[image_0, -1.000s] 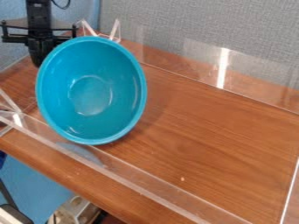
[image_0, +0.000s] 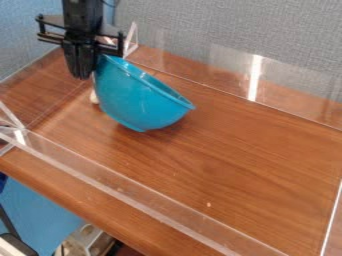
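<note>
A teal plastic bowl (image_0: 140, 100) is tilted on its side at the left back of the wooden table, its upper rim up against my gripper. My gripper (image_0: 88, 66) is at the upper left, shut, with its tips at the bowl's rim; whether the rim is between the fingers is hard to tell. A small light object behind the bowl is mostly hidden.
Clear plastic walls (image_0: 254, 78) border the wooden surface (image_0: 241, 170), with a grey textured panel behind. The right and front of the surface are clear. Some hardware lies below the table's edge at the lower left.
The bowl has turned from facing the camera to a more edge-on tilt and has shifted up and to the right. My gripper has moved to the right and slightly down.
</note>
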